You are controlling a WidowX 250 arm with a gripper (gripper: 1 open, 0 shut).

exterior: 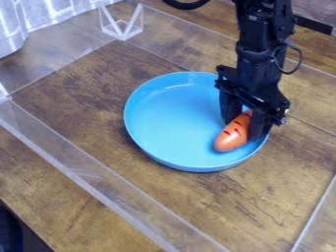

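A light-blue round plate (171, 123) lies on the wooden table. At its right side rests an orange carrot-like object (233, 139). My black gripper (247, 118) comes down from the top over the plate's right part and is shut around the orange object, whose upper end is partly hidden by the fingers.
Bare wooden table (79, 89) surrounds the plate on the left and front. A white wire-like holder (121, 25) stands at the back left. Clear plastic strips run along the left and right edges.
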